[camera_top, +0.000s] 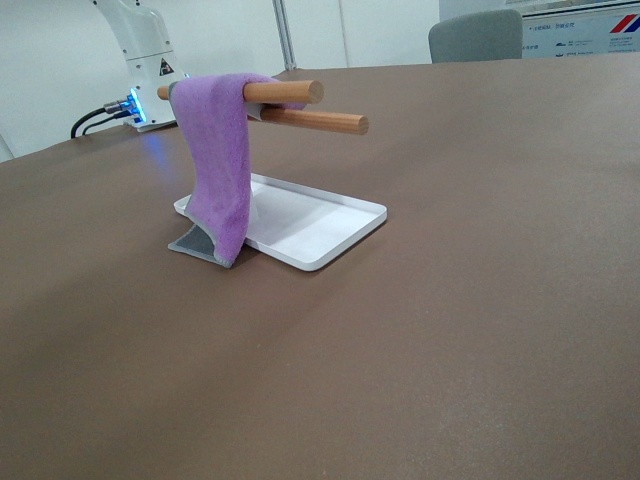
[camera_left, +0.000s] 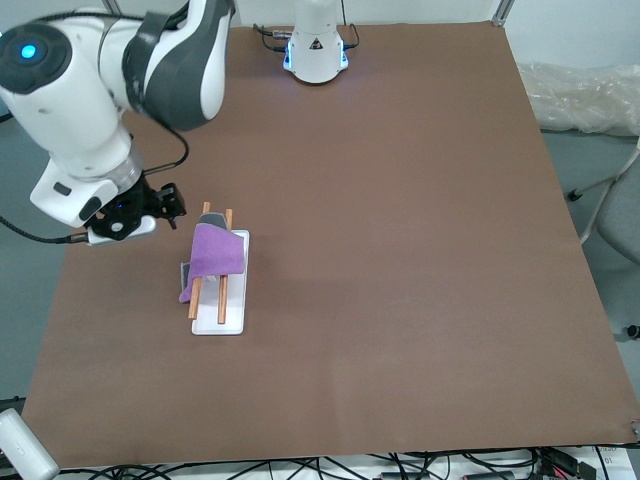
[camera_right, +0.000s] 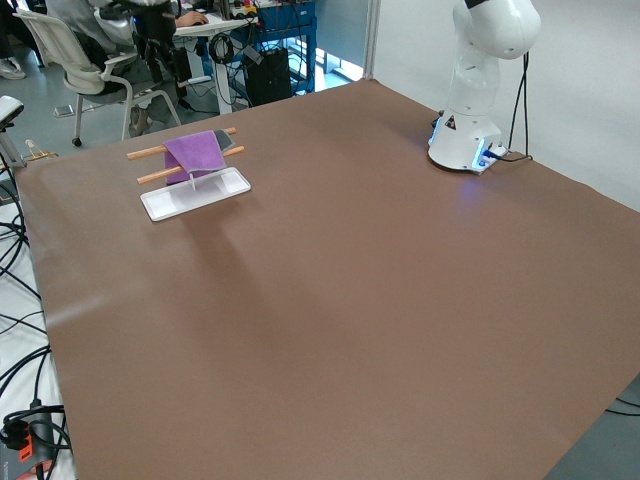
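A purple cloth with grey underside (camera_left: 216, 250) hangs over two wooden bars (camera_left: 223, 300) of a small rack on a white tray (camera_left: 235, 325). In the top view the cloth (camera_top: 215, 150) drapes down beside the tray (camera_top: 330, 230), a grey corner resting on the table. The right view also shows the cloth (camera_right: 195, 152). My gripper (camera_left: 170, 208), black, is above and left of the rack in the left view, apart from the cloth; whether it is open or shut is unclear.
The brown table (camera_left: 400, 250) is mostly clear. My white arm's base (camera_left: 316, 55) stands at the far edge in the left view. Cables lie beyond the near edge, and a chair (camera_left: 625, 210) stands off to the right.
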